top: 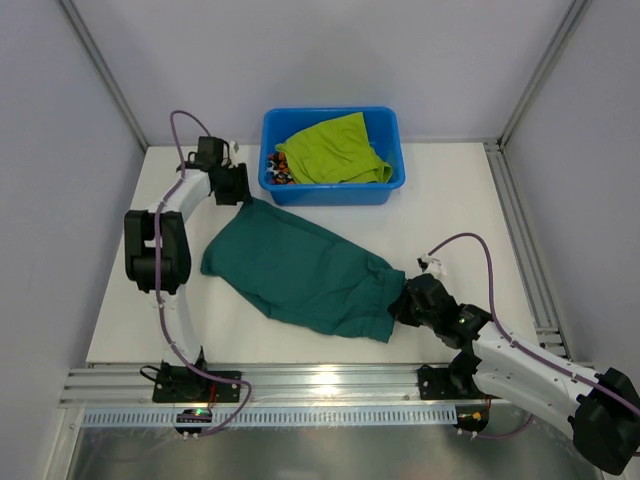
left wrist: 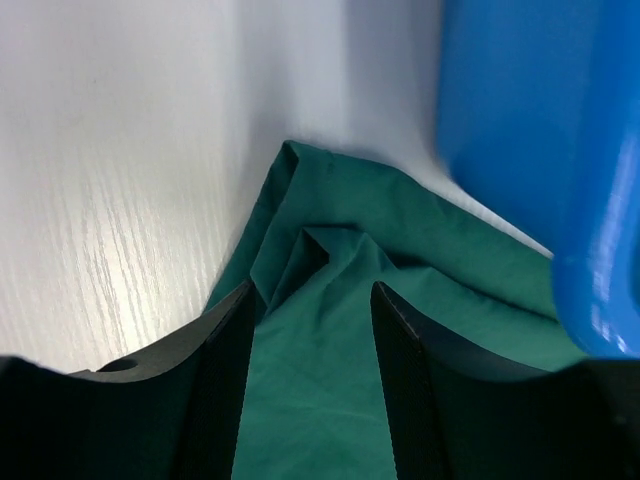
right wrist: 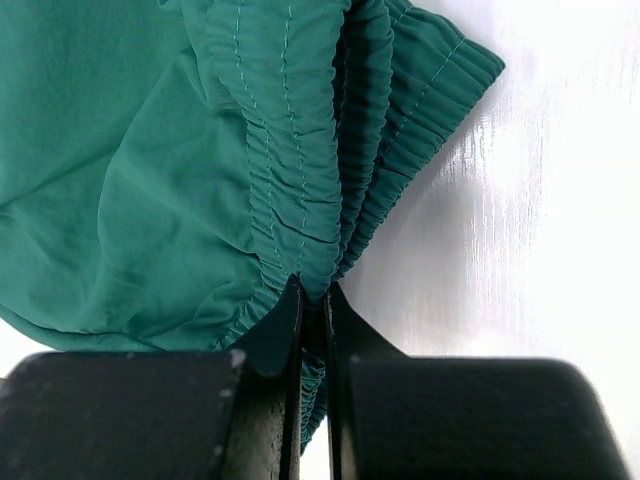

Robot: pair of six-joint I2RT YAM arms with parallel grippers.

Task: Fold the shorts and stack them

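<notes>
Dark green shorts (top: pixel 295 270) lie spread diagonally across the white table, one corner reaching up toward the blue bin. My left gripper (top: pixel 240 195) hangs open above that upper-left corner; in the left wrist view its fingers (left wrist: pixel 215 370) frame the cloth, with a small raised fold (left wrist: pixel 330 250) just beyond them. My right gripper (top: pixel 400 305) is shut on the shorts' right end, where stitched, gathered waistband fabric (right wrist: pixel 300 180) runs down between its fingertips.
A blue bin (top: pixel 330 195) stands at the back centre, holding yellow-green cloth (top: pixel 335 150) and some small mixed items. It is very close to my left gripper. The table (top: pixel 460 200) is clear at the right.
</notes>
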